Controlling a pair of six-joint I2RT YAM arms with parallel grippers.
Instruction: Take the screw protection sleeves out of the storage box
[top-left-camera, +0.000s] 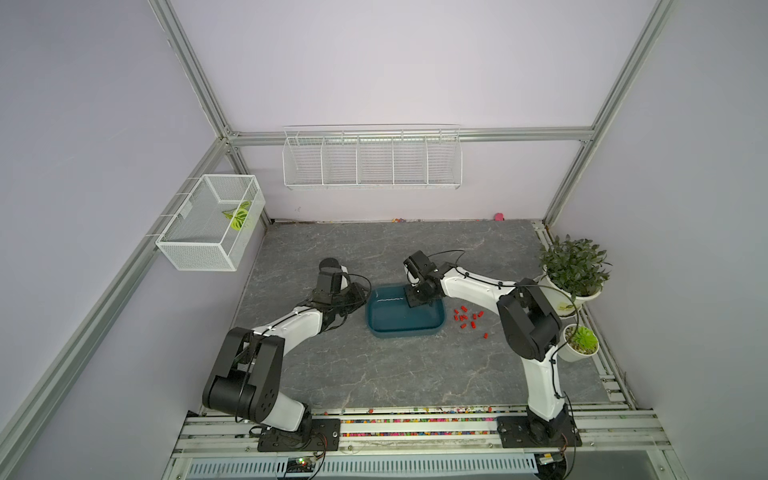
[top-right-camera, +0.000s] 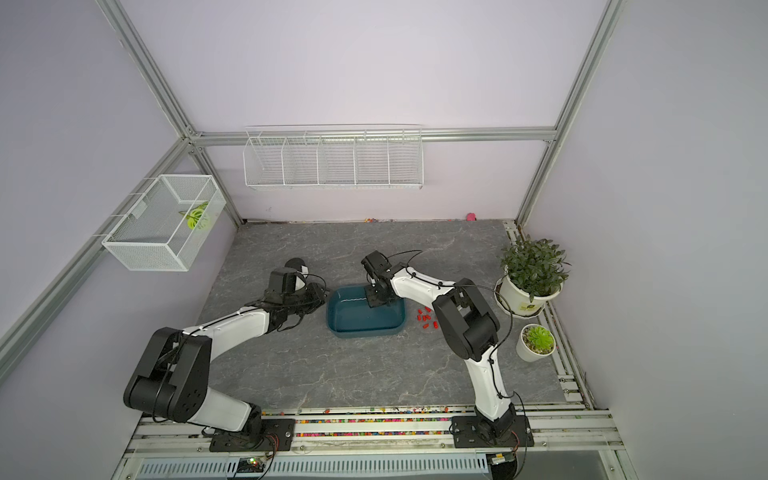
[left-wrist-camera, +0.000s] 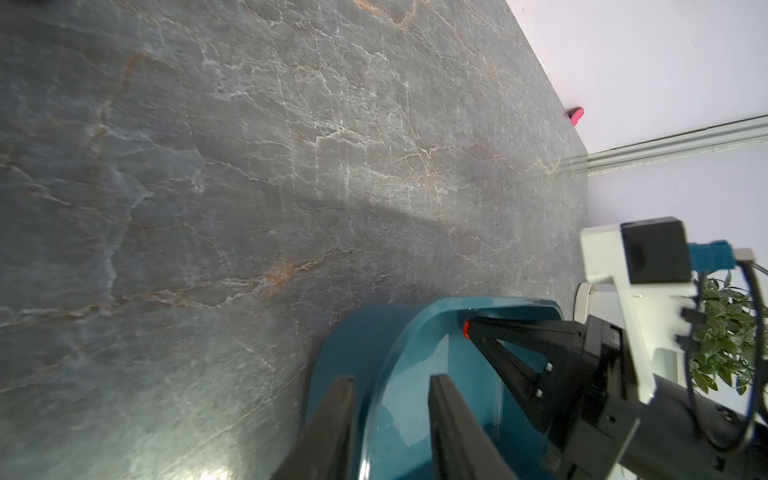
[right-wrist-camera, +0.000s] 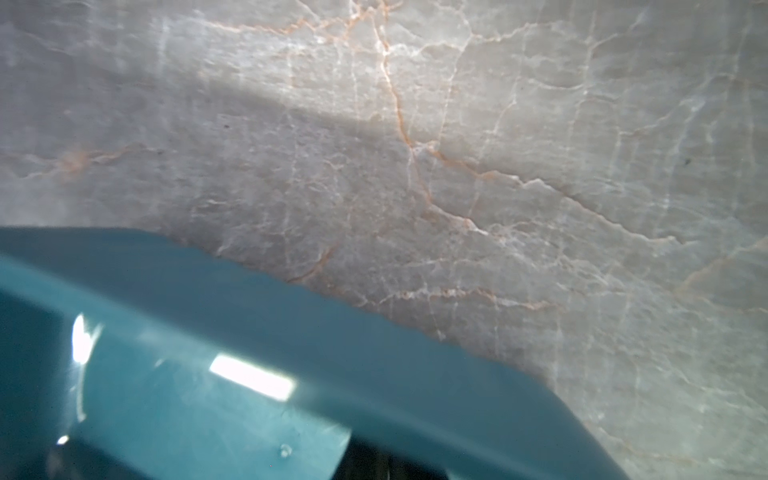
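Note:
The storage box (top-left-camera: 404, 333) is a teal tray with rounded corners in the middle of the table. Its visible floor looks clear, apart from what the right arm covers. My right gripper reaches over its far right part, with a small red sleeve (left-wrist-camera: 465, 329) showing at the fingertips. In the right wrist view only dark fingertips (right-wrist-camera: 360, 465) show at the bottom edge, and the sleeve is hidden. My left gripper stands open by the box's left end, a gap between its fingers. Several red sleeves (top-left-camera: 473, 316) lie loose on the table right of the box.
Potted plants (top-left-camera: 576, 268) stand along the right edge. White wire baskets (top-left-camera: 372, 160) hang on the back and left walls. The grey table (top-left-camera: 360, 376) is clear in front of the box and behind it.

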